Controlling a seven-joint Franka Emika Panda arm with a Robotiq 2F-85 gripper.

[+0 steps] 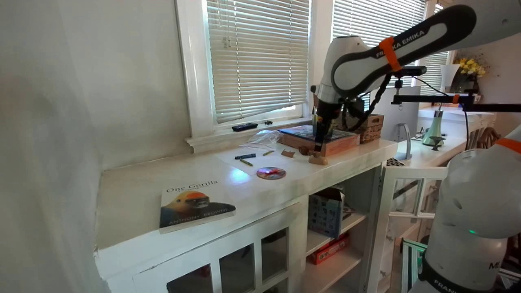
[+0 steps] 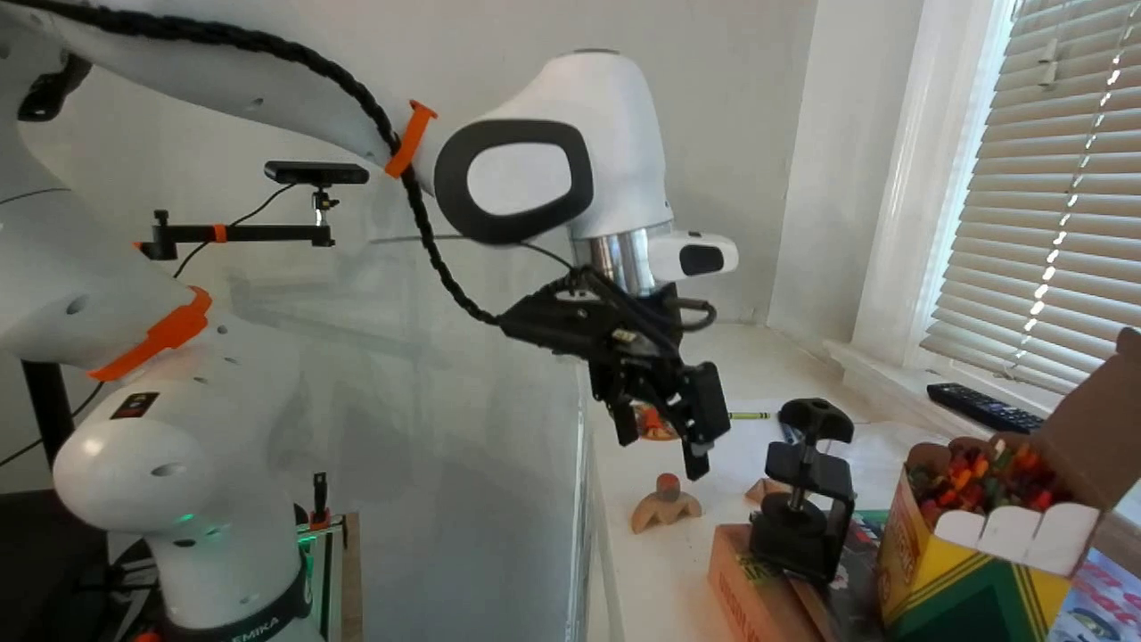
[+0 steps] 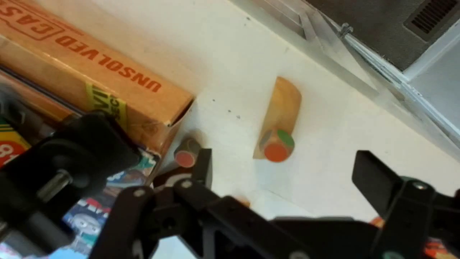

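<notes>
A wooden arch-shaped block point(image 3: 284, 101) lies on the white countertop, and a small wooden piece with red and green faces point(image 3: 276, 149) shows over its lower end in the wrist view. Exterior view 2 has the red-topped piece point(image 2: 669, 486) resting on the middle of the arch point(image 2: 652, 510). Above them, my gripper is open with its fingers wide apart and nothing held. A second small wooden piece with a pink face point(image 3: 186, 155) is by the left finger, close to the orange-brown box.
The "Unsolved Case" box point(image 3: 92, 64), a black clamp point(image 2: 808, 481) and a crayon box point(image 2: 968, 546) crowd one side. The counter's open edge runs along the other. A round colourful disc point(image 1: 271, 173), crayons point(image 1: 245, 156) and a gorilla book point(image 1: 195, 207) lie further along.
</notes>
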